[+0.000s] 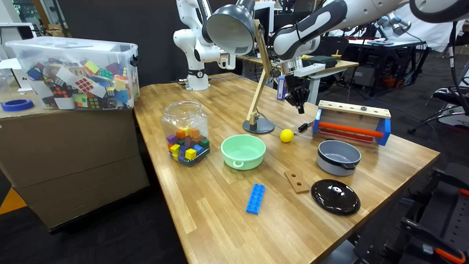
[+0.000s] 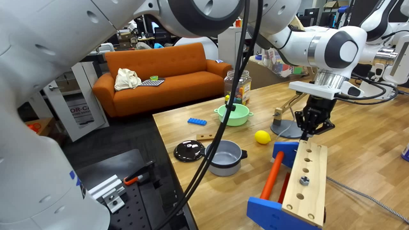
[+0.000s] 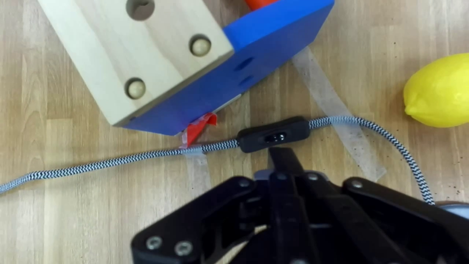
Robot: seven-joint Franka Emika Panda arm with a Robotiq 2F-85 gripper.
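My gripper is shut, and nothing shows between its fingers. In the wrist view its tips appear just below a black inline switch point(image 3: 274, 135) on a black-and-white braided cord point(image 3: 132, 157). In exterior view 1 the gripper point(image 1: 301, 110) hangs above the table, with the switch point(image 1: 303, 127) lower down on the surface, so the two are apart. The cord leads towards the desk lamp, whose round grey base point(image 1: 258, 125) stands on the wood. A small rocker shows on the switch; its on or off position cannot be told.
A toy bench with blue ends point(image 3: 263, 48) stands close beside the switch. Nearby lie a yellow lemon point(image 3: 439, 90), a green bowl point(image 1: 243, 151) and a grey pot point(image 1: 338, 157). The lamp's wooden arm point(image 1: 262, 79) rises behind. Open table lies at the front left.
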